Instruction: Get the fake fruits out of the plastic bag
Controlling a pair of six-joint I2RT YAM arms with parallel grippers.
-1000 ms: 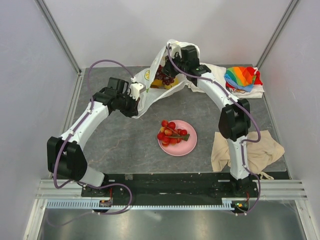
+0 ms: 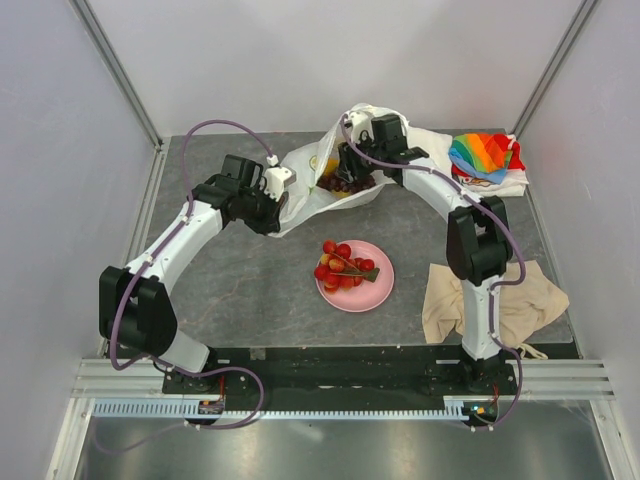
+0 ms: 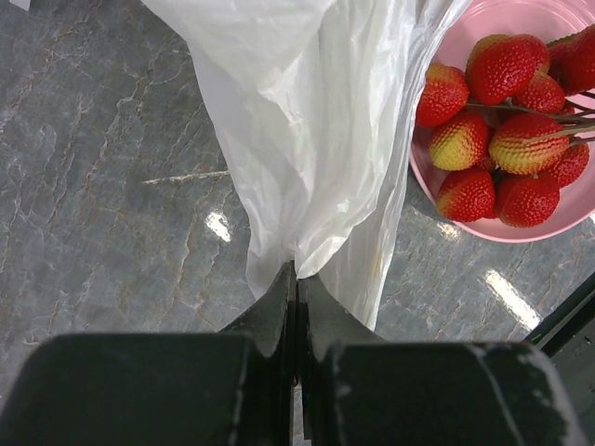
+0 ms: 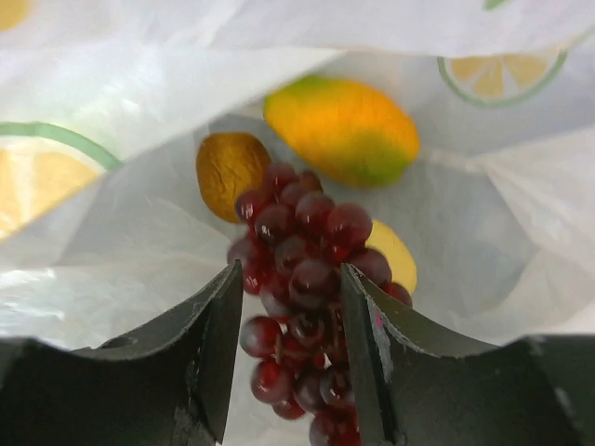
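Observation:
The white plastic bag (image 2: pixel 305 205) lies at the back of the table, its mouth facing the front. My left gripper is shut on the bag's edge and keeps it stretched. Inside, the right wrist view shows dark red grapes (image 4: pixel 307 232), a yellow-green mango (image 4: pixel 344 130), a brown fruit (image 4: pixel 231 175) and part of a yellow fruit (image 4: pixel 395 255). My right gripper is part open within the bag mouth, its fingers on either side of the grapes' near part. Whether the fingers touch the grapes I cannot tell.
Several strawberries (image 3: pixel 465 139) on stems lie on a pink plate (image 2: pixel 375 293) at mid-table. A beige cloth (image 2: pixel 515 300) lies at front right, and a rainbow-coloured cloth (image 2: pixel 485 152) at back right. Bare table (image 2: pixel 240 300) shows left of the plate.
One second ago the grapes hung higher at the right gripper; now they lie lower in the bag. The right gripper has shifted slightly right. The left gripper stays nearly still.

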